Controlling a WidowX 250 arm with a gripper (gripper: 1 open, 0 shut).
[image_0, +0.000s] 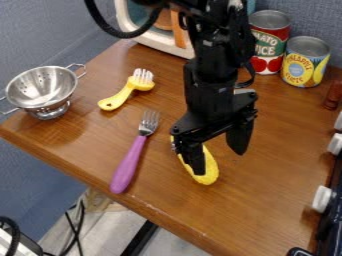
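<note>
My black gripper (214, 140) is over a yellow corn cob lying on the wooden table, its fingers spread open just above it. The upper part of the object is hidden behind the gripper, so I cannot tell whether a finger touches it.
A purple fork (131, 160) and yellow brush (118, 96) lie to the left, near a metal colander (44, 88). Two cans (267, 45) (306, 65) stand at the back right. Black equipment with white knobs (326, 210) lines the right edge.
</note>
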